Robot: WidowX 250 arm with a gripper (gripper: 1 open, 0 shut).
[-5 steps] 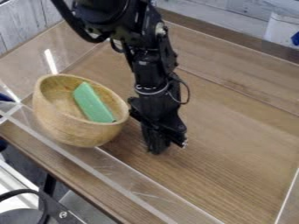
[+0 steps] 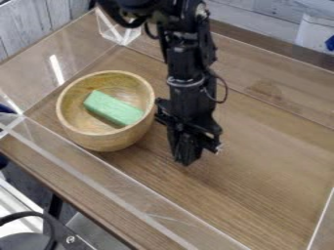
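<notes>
My black gripper (image 2: 185,146) hangs over the wooden tabletop in the centre of the camera view, low and just right of a tan round bowl (image 2: 81,125). It looks shut, with nothing visible between its fingers, though the dark tips are hard to make out. A green block (image 2: 112,108) lies inside the bowl, tilted along it. The arm above partly covers the table behind it.
The wooden table (image 2: 248,195) is clear to the right and in front of the gripper. Clear panels edge the table at the left. A white item (image 2: 315,29) is at the back right corner.
The gripper has risen slightly. The bowl has shifted a little up and right and now sits more level, with the green block lying differently inside it.
</notes>
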